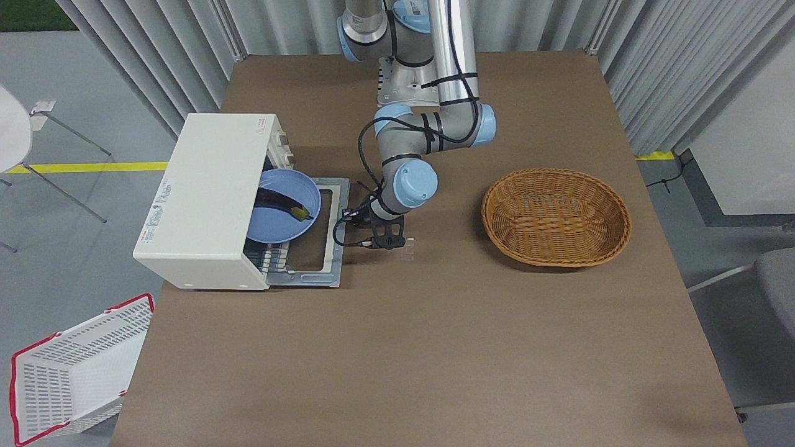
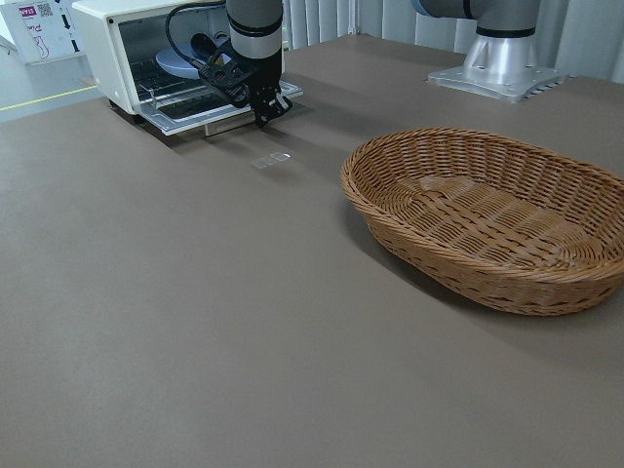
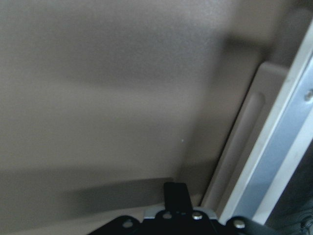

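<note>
A white oven lies on the table with its door folded down flat. Inside, partly on the door, is a blue plate holding an eggplant. My gripper is low at the outer edge of the door, right of the plate; in the left view it reaches down beside the door. In the wrist view a black finger sits over bare table beside the metal door edge; whether the gripper is open or shut is unclear.
A wicker basket stands to the right on the table. The front of the table is clear. A white crate is on the floor at lower left.
</note>
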